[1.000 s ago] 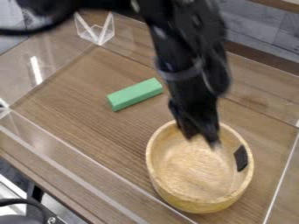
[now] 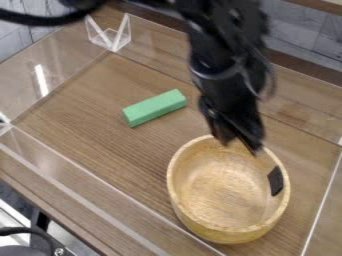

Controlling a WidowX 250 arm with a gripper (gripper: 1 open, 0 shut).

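Observation:
The black robot arm reaches down from the top of the view to its gripper (image 2: 243,138), which hangs over the back edge of a round beige bowl (image 2: 195,210). The gripper is blurred, so its fingertips and what is between them are hard to make out. The bowl appears empty, with a small black patch on its right side. A green block (image 2: 155,107) lies on the wooden table to the left of the arm.
A clear plastic V-shaped object (image 2: 108,34) stands at the back left. The wooden table (image 2: 74,150) is otherwise clear on the left. A dark cable or part lies at the bottom left corner.
The arm has moved up and back from over the bowl in the last second, toward the bowl's back edge.

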